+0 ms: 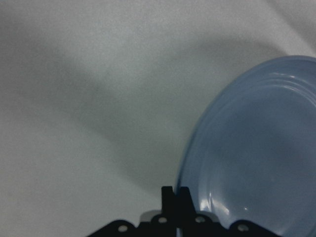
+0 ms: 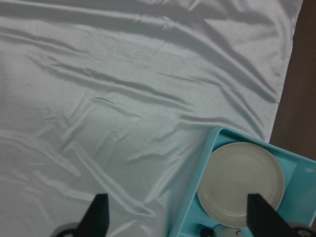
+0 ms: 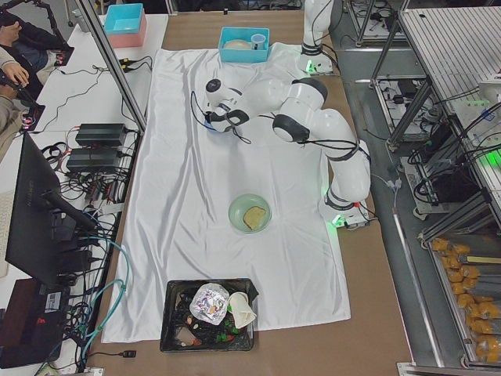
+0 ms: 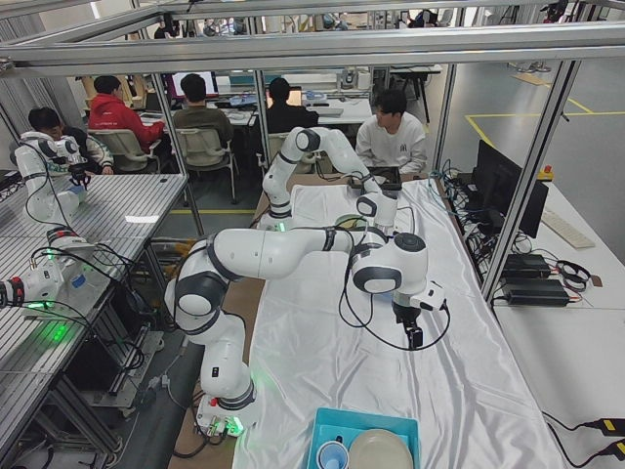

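Note:
In the left wrist view my left gripper is shut on the rim of a blue plate, over the white cloth. The blue plate is mostly hidden under the arm in the camera left view. My right gripper stands open, with the cloth and a blue tray below it, holding a cream plate and a mug. A green bowl with a yellow piece in it sits mid-table.
A black bin with foil, a cup and scraps stands at one end of the table, the blue tray at the other. Monitors and cables line one side. The cloth around the bowl is clear.

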